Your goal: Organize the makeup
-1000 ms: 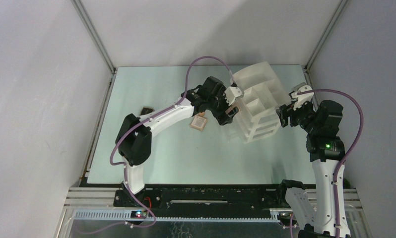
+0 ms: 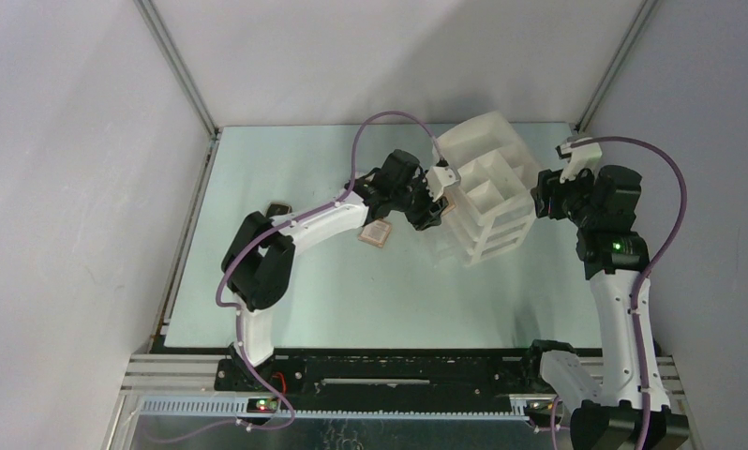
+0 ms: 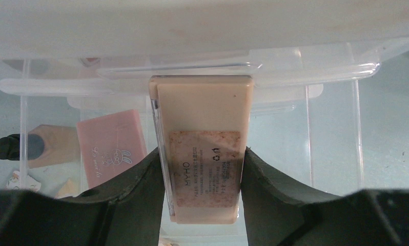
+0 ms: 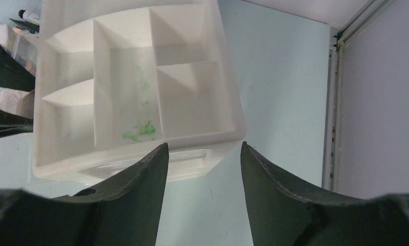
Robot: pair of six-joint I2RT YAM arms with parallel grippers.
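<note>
My left gripper (image 2: 431, 211) is shut on a beige compact (image 3: 202, 154) at the organizer's left side. In the left wrist view it hangs over a clear open drawer (image 3: 330, 138) holding a pink box (image 3: 110, 146) and a bottle (image 3: 59, 143). The white organizer (image 2: 492, 216) has divided compartments on top, shown close up in the right wrist view. My right gripper (image 2: 544, 192) is at its right side, fingers apart, partly open around empty space beside the near rim (image 4: 205, 138).
A square item (image 2: 375, 232) lies left of the drawer and a dark item (image 2: 278, 208) farther left. The front middle of the table (image 2: 389, 300) is clear. A wall stands close on the right.
My right arm has moved back, away from the table's front edge, along the organizer's side. My left gripper has shifted only slightly, still holding the compact.
</note>
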